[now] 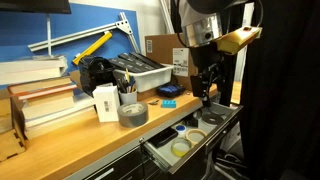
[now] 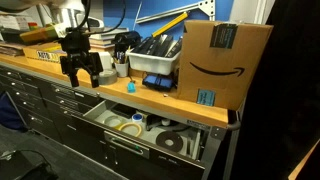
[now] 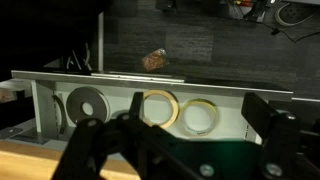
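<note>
My gripper is open, its two dark fingers wide apart with nothing held between them. In the wrist view, beige tape rings [image 3: 200, 117] and a grey disc-like roll [image 3: 87, 104] lie in the pulled-out drawer [image 3: 225, 90]. Exterior view 1 has the gripper [image 1: 208, 84] above the drawer [image 1: 150, 150], where a yellowish tape ring [image 1: 181, 147] and a dark round roll [image 1: 215, 114] lie. From exterior view 2, the gripper [image 2: 86, 77] appears in front of the worktop, to the left of the open drawer [image 2: 150, 152].
On the wooden worktop [image 1: 70, 142] stand a grey tape roll [image 1: 133, 115], a small blue item [image 1: 168, 103], stacked books [image 1: 45, 98] and a white bin of flat black cases. A large cardboard box [image 2: 222, 65] occupies the worktop's right end. Dark floor [image 3: 220, 50] lies beyond the drawer front.
</note>
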